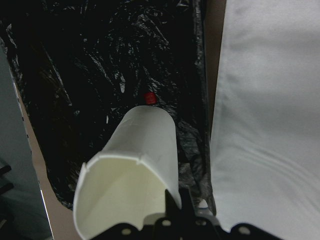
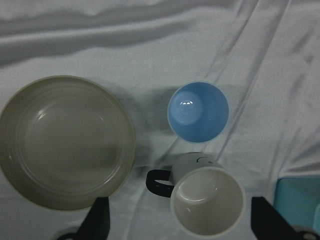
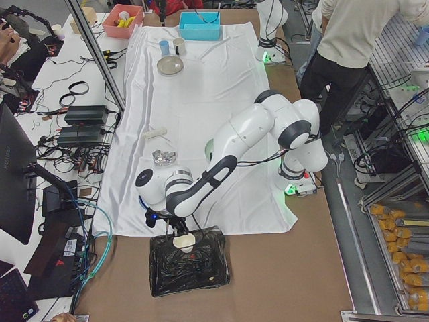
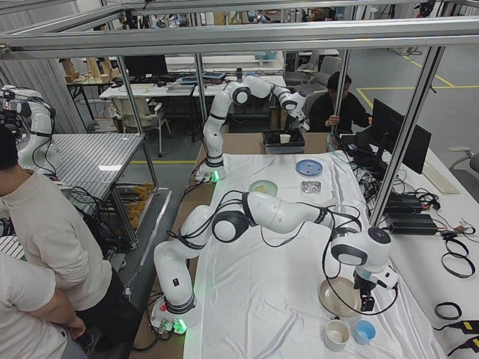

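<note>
A white cup (image 1: 142, 135) is in my left gripper (image 3: 179, 231), whose fingers are shut on its rim; it hangs over the black bag-lined bin (image 3: 188, 272), where a small red piece (image 1: 150, 97) lies. In the right wrist view, my right gripper is open above a white mug (image 2: 207, 200) with a black handle, beside a blue cup (image 2: 197, 112) and a taupe plate (image 2: 65, 142).
On the white cloth are a blue plate (image 4: 309, 167), a green plate (image 4: 263, 186) and crumpled foil (image 3: 164, 157). A teal bin (image 3: 199, 30) and a pink bin (image 3: 123, 17) stand at the far end. Brown table surface surrounds the black bin.
</note>
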